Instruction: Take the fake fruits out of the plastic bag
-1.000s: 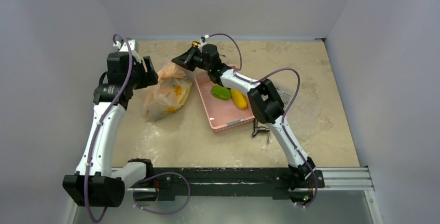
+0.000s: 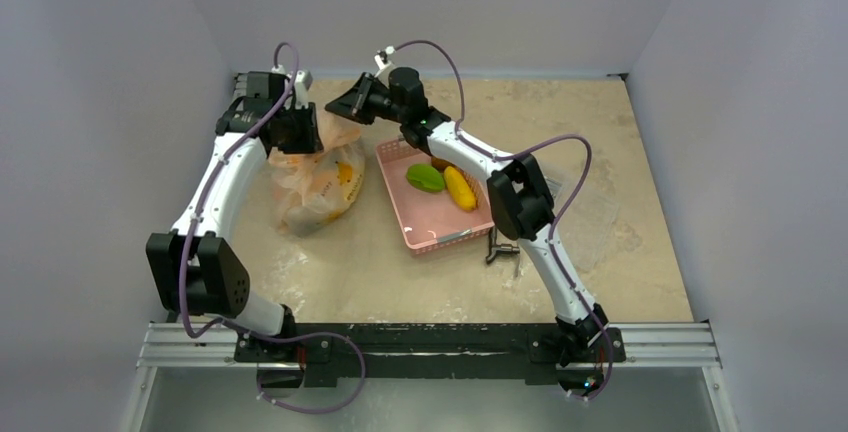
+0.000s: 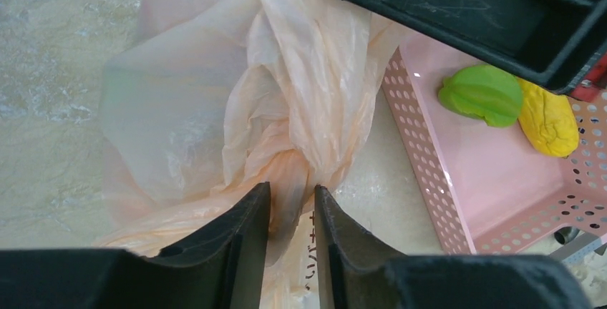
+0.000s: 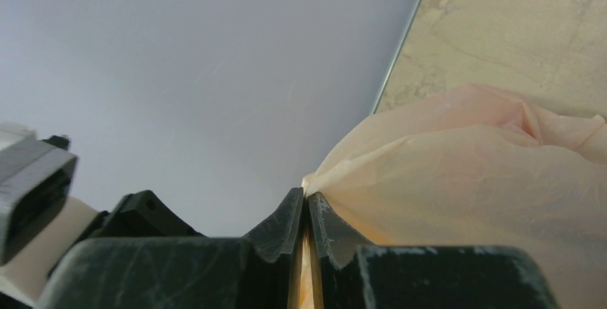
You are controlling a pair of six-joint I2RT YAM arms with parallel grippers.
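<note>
The translucent peach plastic bag (image 2: 318, 190) hangs at the left of the table, with yellow and orange fruit (image 2: 345, 174) showing faintly through its side. My right gripper is shut on a pinch of the bag's film at its upper edge. On the bag's left side is my left gripper, its fingers part open with a fold of the film between them. A green fruit (image 2: 425, 177) and a yellow fruit (image 2: 460, 189) lie in the pink basket (image 2: 425, 237), and a brown one (image 2: 440, 163) sits partly behind the right arm.
The pink basket stands close to the bag's right side, under the right arm. A dark metal tool (image 2: 500, 248) lies by the basket's front right corner. Table space at the right and front is largely clear.
My left arm has swung back and right, bringing its gripper from beside the bag onto its film. My right gripper has shifted slightly left, still at the bag's top.
</note>
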